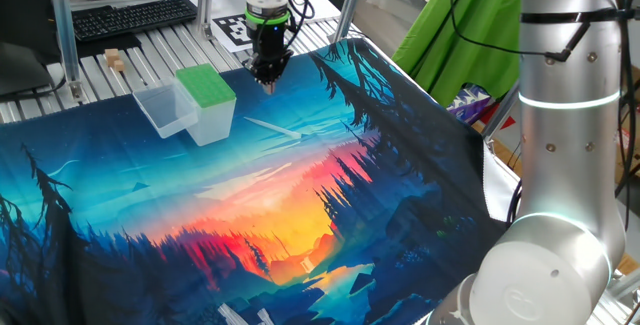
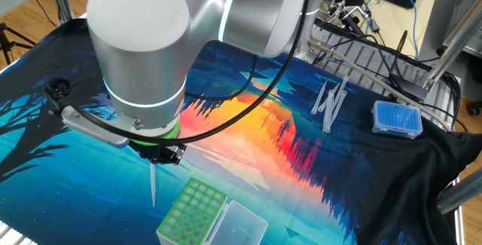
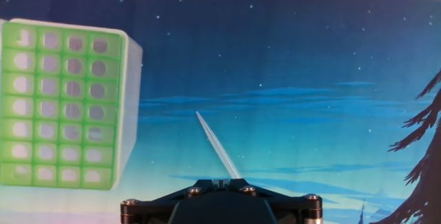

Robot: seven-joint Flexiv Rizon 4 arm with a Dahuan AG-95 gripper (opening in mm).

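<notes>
A thin clear tube (image 1: 274, 128) lies on the printed cloth, apart from my gripper (image 1: 268, 88), which hangs above the cloth at the far side. In the wrist view the tube (image 3: 217, 143) slants down towards my gripper, its near end hidden behind the black fingers. Those fingers look drawn together, with nothing visible between them. To the left stands a box with a green perforated top (image 3: 62, 107); its holes look empty of tubes. In the second exterior view the tube (image 2: 154, 185) lies beside this green rack (image 2: 194, 209).
The clear open lid (image 2: 239, 226) adjoins the green rack. Several more clear tubes (image 2: 330, 108) lie loosely together across the cloth, near a blue-topped box (image 2: 397, 118). A keyboard (image 1: 136, 18) sits beyond the cloth's far edge. The cloth's middle is free.
</notes>
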